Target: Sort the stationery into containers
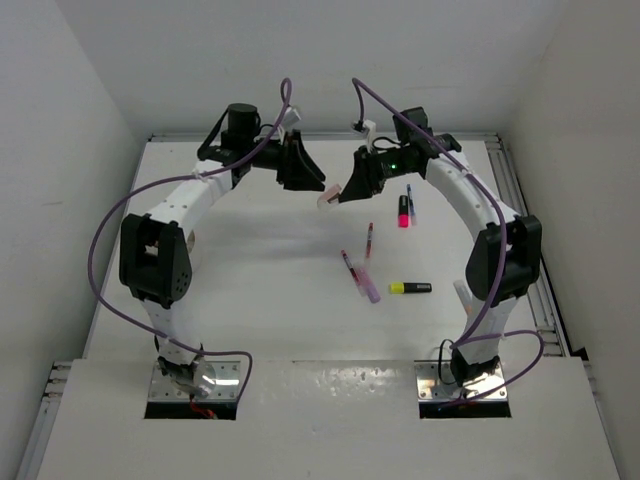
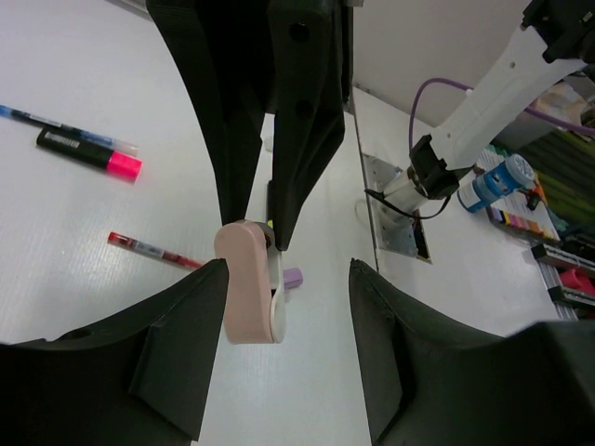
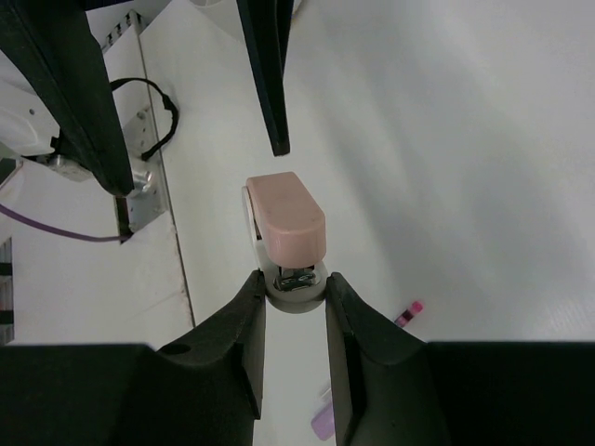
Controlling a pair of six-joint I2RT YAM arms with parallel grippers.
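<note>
My right gripper (image 1: pixel 350 185) is shut on a pink-and-white stationery piece (image 3: pixel 289 218), perhaps a correction tape, held near the middle of the table (image 1: pixel 290 300). My left gripper (image 1: pixel 305 175) hangs just left of it, fingers open, facing the piece with nothing between them. On the table lie a pink marker (image 1: pixel 403 211), a blue pen (image 1: pixel 412 205), two red pens (image 1: pixel 369 240) (image 1: pixel 352 270), a purple item (image 1: pixel 368 285) and a yellow highlighter (image 1: pixel 410 287).
A white container (image 1: pixel 193 247) is partly hidden behind the left arm. A pale item (image 1: pixel 463 298) lies by the right arm. The centre-left of the table is clear.
</note>
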